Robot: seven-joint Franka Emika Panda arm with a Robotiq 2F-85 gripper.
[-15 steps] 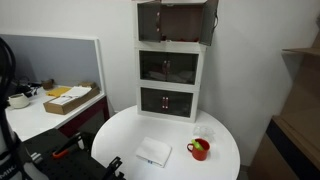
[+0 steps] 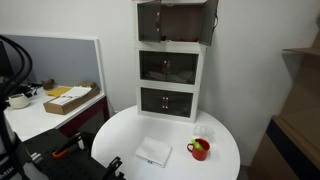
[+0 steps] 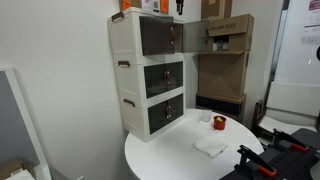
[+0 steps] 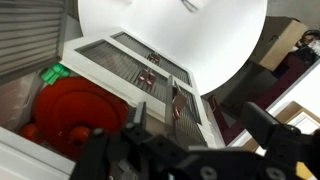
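In the wrist view my gripper is open, its dark fingers spread apart with nothing seen held between them. It looks down from high up onto the white cabinet and its dark doors. A red round dish shows inside the cabinet beside the left finger, with a small green item near it. The top compartment's doors stand open in exterior view 1; the two lower pairs of doors are closed. On the round white table is a red mug with something green in it.
A white flat item lies near the table's front, and a clear container stands behind the mug. Cardboard boxes are stacked beside the cabinet. The open right door juts outward.
At the left edge of exterior view 1, more of the dark arm has come into view and its shape has shifted. The cabinet, mug and other table objects look unmoved.
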